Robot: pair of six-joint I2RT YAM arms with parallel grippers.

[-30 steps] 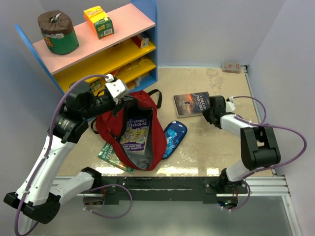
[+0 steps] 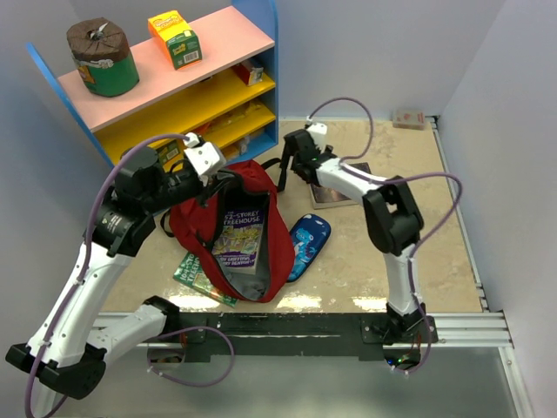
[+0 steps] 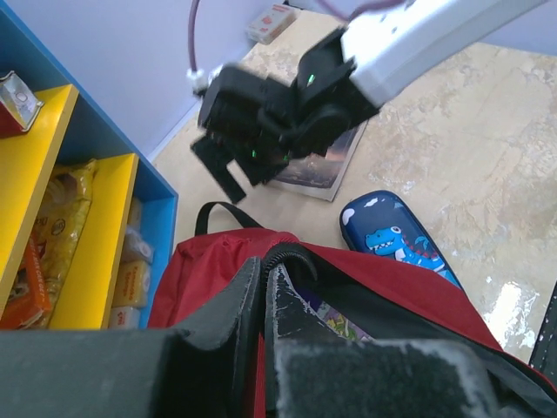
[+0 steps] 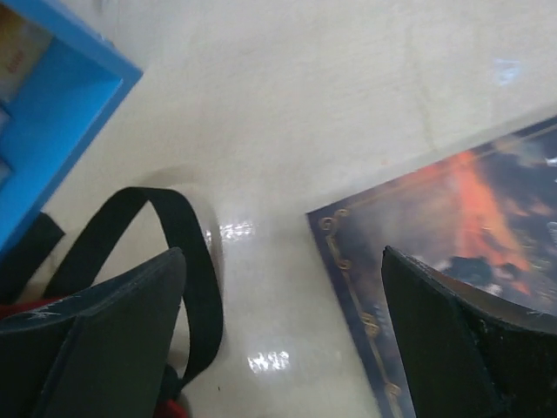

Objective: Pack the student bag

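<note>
The red bag [image 2: 279,231] lies gaping on the table, and a purple Treehouse book [image 2: 239,237] is inside it. My left gripper is shut on the bag's dark-trimmed upper edge. Flat on the table beyond the bag lies the dark-covered book [image 4: 470,222], partly covered by my right arm in the top view. My right gripper is open and empty, its fingers over the bare surface between the bag's black strap [image 4: 196,279] and the book's left edge. A blue dinosaur pencil case [image 2: 309,246] rests right of the bag.
A green book [image 2: 193,274] is partly under the bag's left side. The shelf unit [image 2: 183,102] with boxes and packets stands behind the bag. A small box [image 2: 408,118] sits at the far right corner. The table's right front is clear.
My right arm has swung left across the dark book, from its right edge to its left side near the bag strap. The left arm and the bag look unmoved.
</note>
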